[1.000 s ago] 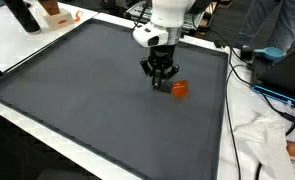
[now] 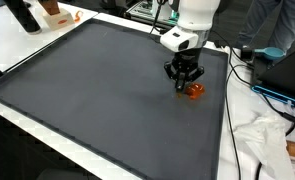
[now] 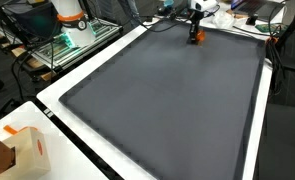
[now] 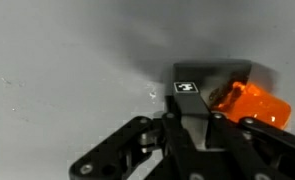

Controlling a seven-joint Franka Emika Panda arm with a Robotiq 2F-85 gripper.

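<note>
My gripper is shut on a small grey block (image 4: 190, 103) with a black-and-white mark on its end. An orange, translucent, rounded object (image 4: 255, 103) lies just right of the block in the wrist view, close beside or touching it. Behind them shows a dark box-like shape (image 4: 219, 76); whether it belongs to the orange object I cannot tell. In exterior view 1 the gripper (image 2: 184, 76) points down close to the board, the orange object (image 2: 194, 90) at its right. From exterior view 2 both gripper (image 3: 195, 30) and orange object (image 3: 200, 37) appear at the board's far edge.
Most of the grey board (image 2: 87, 85) is bare, with free room to the left in exterior view 1. A white crumpled cloth or bag (image 2: 262, 140) lies off its right side. Black cables (image 2: 272, 92) run beyond the right edge.
In exterior view 1 my gripper has moved rightward, staying low over the board. The orange object has also shifted a little to the right.
</note>
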